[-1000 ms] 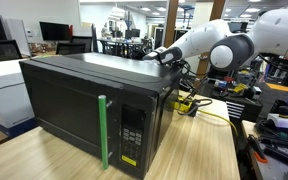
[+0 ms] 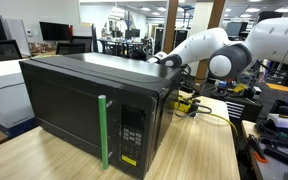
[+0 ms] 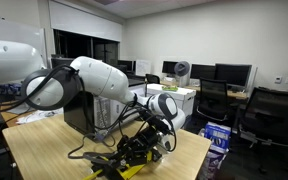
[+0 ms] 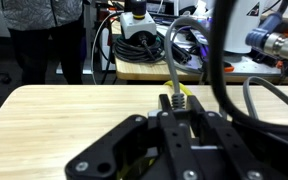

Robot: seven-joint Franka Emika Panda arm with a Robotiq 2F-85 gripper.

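Note:
The large black microwave stands on the wooden table with its door shut and a green strip along the door's edge. Behind its far right side, in the first exterior view, the white arm reaches over. In the second exterior view my black gripper hangs low over the table, apart from the microwave. Yellow material shows beside and below the gripper. The gripper's dark body and a black cable fill much of the lower wrist view. The fingertips, and anything between them, are hidden.
A yellow cable runs over the table behind the microwave. Office chairs and a blue package stand beyond the table. Bare wood lies open left of the gripper in the wrist view.
In the first exterior view the arm's visible joint has shifted left and slightly down, and more of the white arm shows at the right. The microwave has stayed put.

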